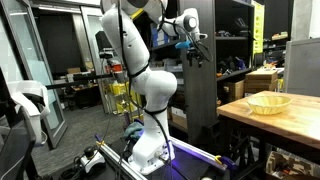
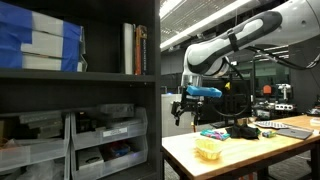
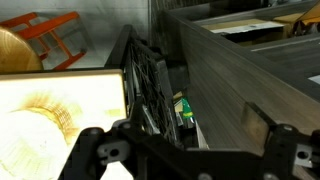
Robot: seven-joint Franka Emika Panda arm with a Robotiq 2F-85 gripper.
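High in front of the dark shelf unit hangs my gripper (image 1: 196, 52), well above the table. Two dark fingers stand apart at the bottom of the wrist view, so the gripper is open, with nothing visible between them. A pale yellow basket (image 1: 268, 104) rests on the wooden table (image 1: 300, 122), off to the gripper's side. From above, part of that basket (image 3: 30, 140) shows at the left of the wrist view. In exterior view 2 the basket (image 2: 208, 147) sits near the table's end, below the gripper (image 2: 180, 114).
Dark shelving (image 1: 233, 52) rises behind the arm. Dark cloth (image 2: 242, 131) and several small items lie on the table beyond the basket. Grey bins (image 2: 110, 130) fill a lower shelf. A dark panel edge (image 3: 215, 80) runs below the gripper.
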